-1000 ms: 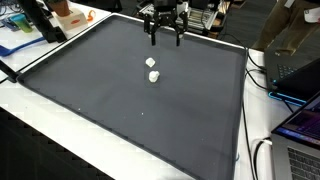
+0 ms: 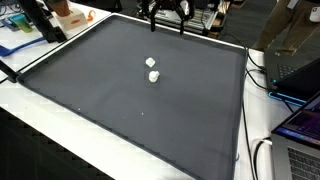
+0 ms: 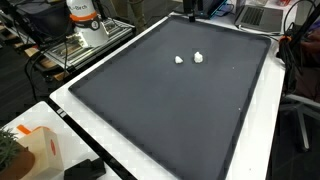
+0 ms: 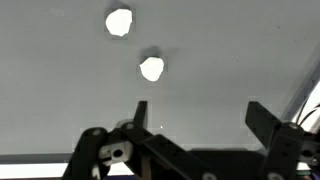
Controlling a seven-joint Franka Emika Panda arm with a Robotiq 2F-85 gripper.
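Two small white pieces lie apart on the dark grey board (image 2: 130, 100). In the wrist view one white piece (image 4: 151, 68) is near the centre and the other white piece (image 4: 119, 22) sits towards the top left. My gripper is open, its dark fingers wide apart at the lower edge of that view with only bare board between them. Seen from exterior view 1, the gripper (image 2: 168, 25) hangs over the board's far edge, beyond both pieces and touching neither. Only a dark part of it shows at the top of exterior view 2.
Laptops (image 2: 292, 140) and cables border the board on the right in exterior view 1. Assorted items (image 2: 30, 30) fill the far left. A plant pot (image 3: 14, 158) stands at the lower left of exterior view 2. Most of the board is bare.
Over the last second the gripper has risen and drawn slightly back from the white pieces in exterior view 1. Both pieces have stayed where they were.
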